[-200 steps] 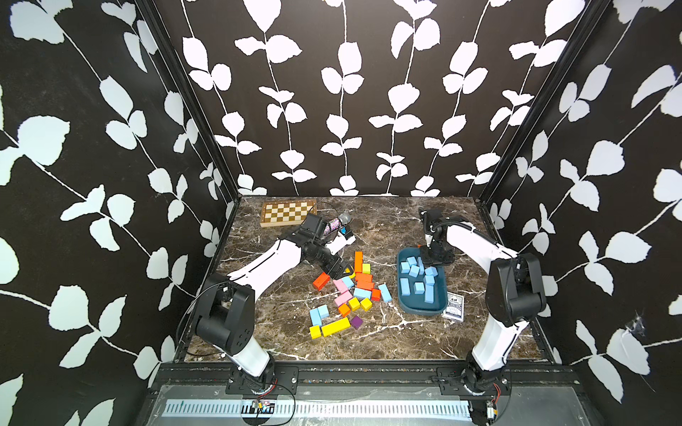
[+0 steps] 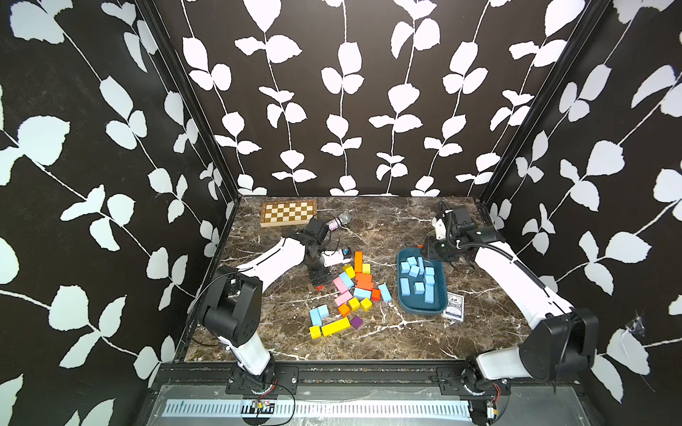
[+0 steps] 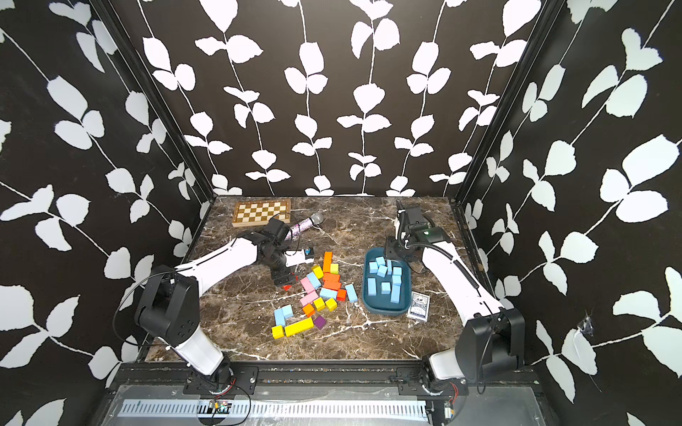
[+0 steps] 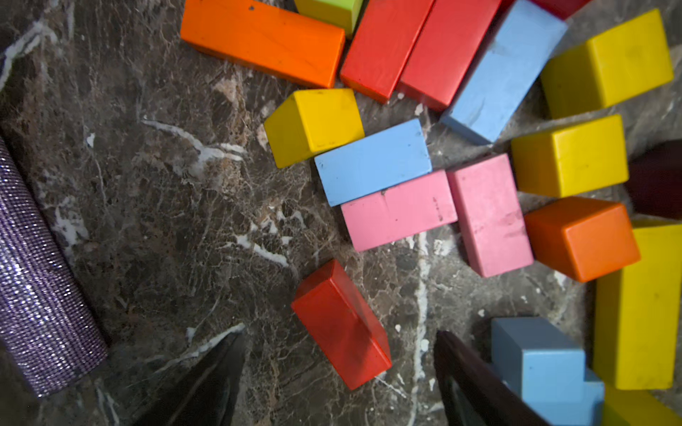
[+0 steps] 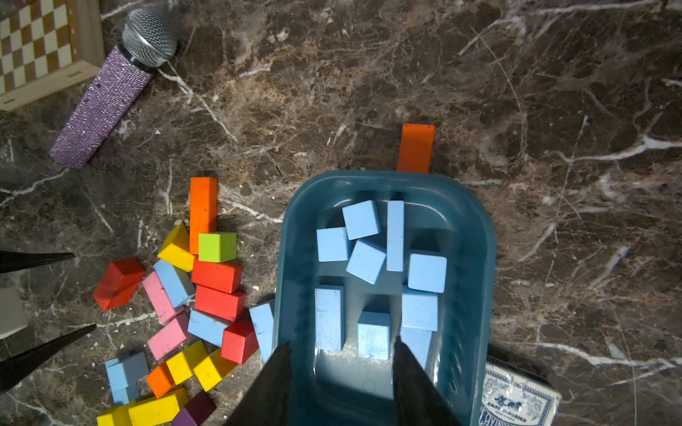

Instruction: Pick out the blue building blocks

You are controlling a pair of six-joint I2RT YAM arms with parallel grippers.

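A dark teal tray [image 5: 469, 298] holds several light blue blocks [image 5: 329, 318]. In the left wrist view a blue block [image 4: 373, 162] lies against a yellow and a pink one, another blue block [image 4: 503, 71] beside red ones, and blue blocks [image 4: 537, 355] at the lower right. A blue block [image 5: 262, 326] lies just outside the tray. My left gripper is open over a loose red block [image 4: 341, 323], left of the pile, nothing held. My right gripper is open above the tray, empty.
A chessboard [image 2: 288, 211] and a glittery microphone [image 5: 96, 110] lie at the back left. A card box [image 5: 518, 394] is right of the tray, an orange block [image 5: 415, 145] behind it. Yellow, pink, red and purple blocks crowd the middle. The back right is fairly clear.
My left gripper has moved left and toward the front from over the pile. The right arm has swung rightward, its elbow farther right.
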